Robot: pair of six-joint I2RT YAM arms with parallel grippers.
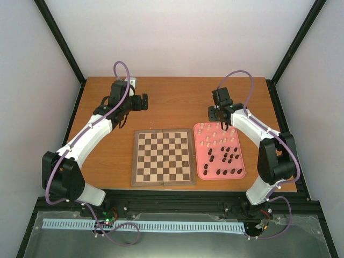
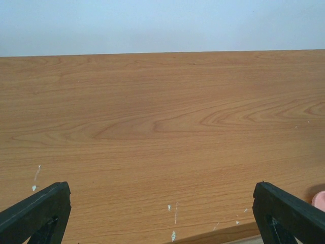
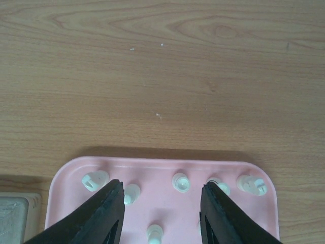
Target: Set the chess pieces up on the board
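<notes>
An empty chessboard (image 1: 163,157) lies near the front of the table, its squares all bare. To its right is a pink tray (image 1: 201,165) of standing pieces, with several white pieces (image 1: 208,138) in the back part and several black pieces (image 1: 218,172) in the front part. In the right wrist view my right gripper hangs over the tray's back edge, part open, with no piece between its fingers; several white pieces show beyond the fingertips. My left gripper is open and empty above the back left of the table, away from board and tray.
Bare wooden table (image 1: 172,102) stretches behind the board and tray. The board's frame corner (image 3: 19,216) sits close to the tray's left side. White walls close in the back and sides.
</notes>
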